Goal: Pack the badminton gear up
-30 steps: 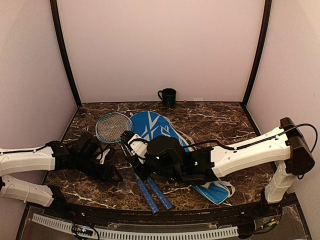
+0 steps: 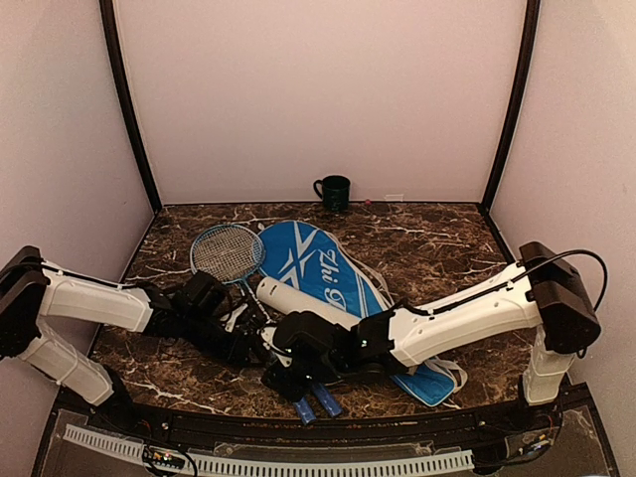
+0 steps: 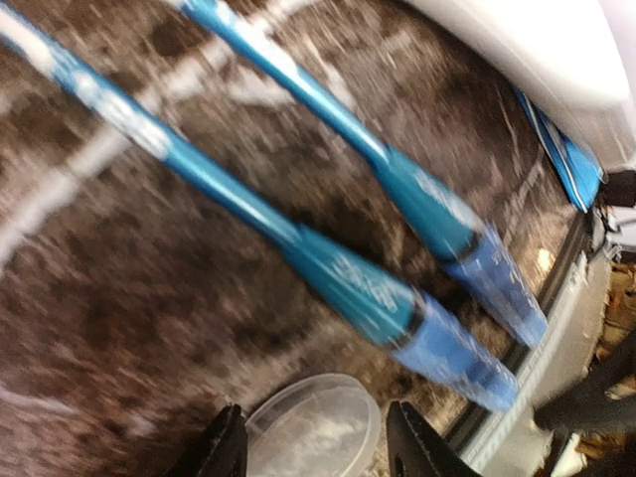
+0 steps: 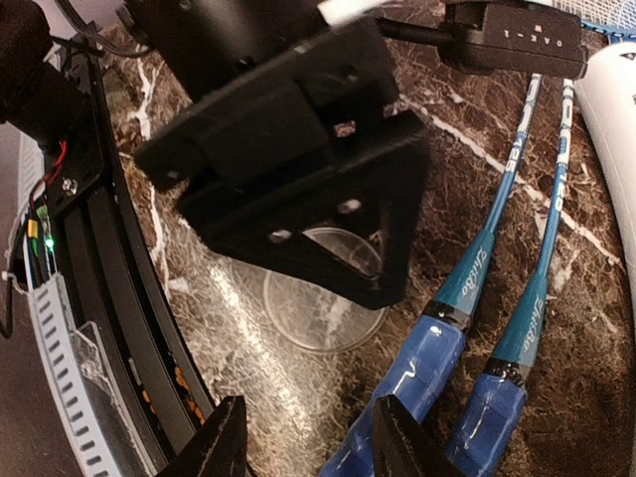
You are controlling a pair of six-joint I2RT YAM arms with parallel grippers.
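Note:
Two blue badminton rackets lie side by side, with their blue grips (image 2: 323,399) near the front edge and a strung head (image 2: 228,252) at the left. A clear round lid (image 4: 326,298) is held in my left gripper above the table, left of the grips. My left gripper holds the lid, which shows between its fingers. Close by, my right gripper stands open above the table beside the handles, nothing between its fingers. The white tube (image 2: 303,302) lies against the blue racket bag (image 2: 310,260); the right arm partly covers both.
A dark green mug (image 2: 336,193) stands by the back wall. The two arms meet at front centre, so the grippers are very close together. Bare table (image 2: 427,238) shows at the back right. A dark rail (image 2: 397,421) borders the front.
My left gripper has moved right and forward over the lid, hiding it from above. The right gripper has shifted down toward the racket handles, leaving more of the white tube in sight.

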